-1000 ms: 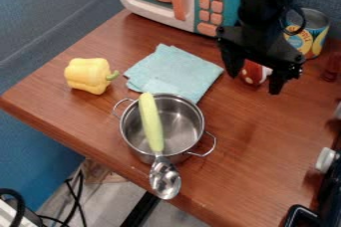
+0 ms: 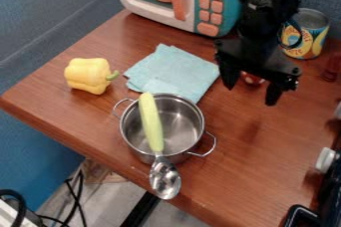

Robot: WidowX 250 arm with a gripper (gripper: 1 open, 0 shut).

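The black gripper hangs low over the back right of the wooden table, its two fingers apart, around or just in front of a small red object that is mostly hidden by it. A steel pot at the front centre holds a pale corn cob, with a ladle at its front edge. A yellow pepper sits at the left, beside a folded light-blue cloth.
A toy microwave stands at the back, with a can to its right. A dark appliance is at the right edge. The table's right middle is clear.
The gripper has shifted slightly left and changed its angle over the red object, which is now more hidden behind it. The other things are unmoved.
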